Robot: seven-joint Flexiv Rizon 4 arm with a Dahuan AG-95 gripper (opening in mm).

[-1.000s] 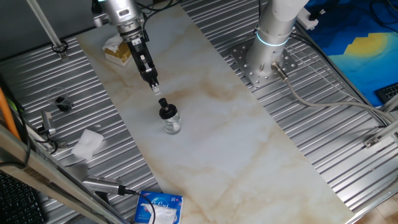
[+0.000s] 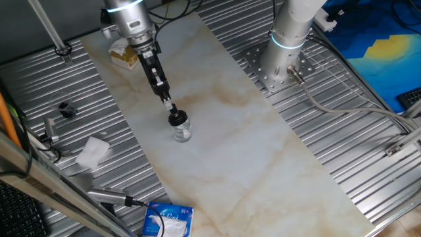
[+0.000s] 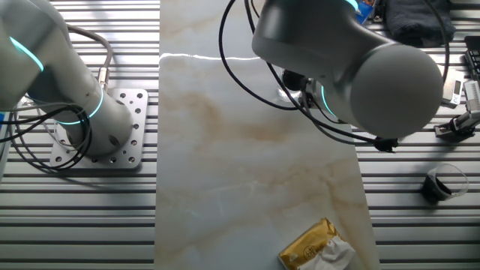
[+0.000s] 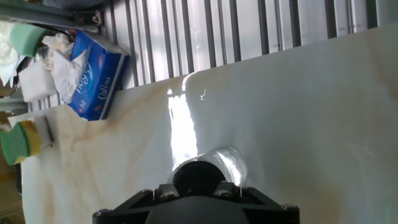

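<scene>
A clear glass jar [image 2: 181,131] stands upright on the marble-patterned board, topped by a black lid [image 2: 177,119] with a narrower black knob. My gripper [image 2: 169,106] reaches down from the upper left, its light-coloured fingertips right at the knob. From the wrist view, the black top [image 4: 198,177] lies just ahead of my gripper, with the glass [image 4: 231,163] showing behind it. The dark parts merge there, so whether the fingers are closed on the knob cannot be made out. In exterior view 2 my arm covers most of the jar and the gripper.
A gold tissue pack [image 2: 123,54] lies at the board's far end, and a blue tissue pack [image 2: 168,218] at its near left edge. My arm's base [image 2: 287,49] stands right of the board. The board's middle and right are clear.
My gripper has come down and slightly right, from clear above the jar to its knob. The jar has stayed in place.
</scene>
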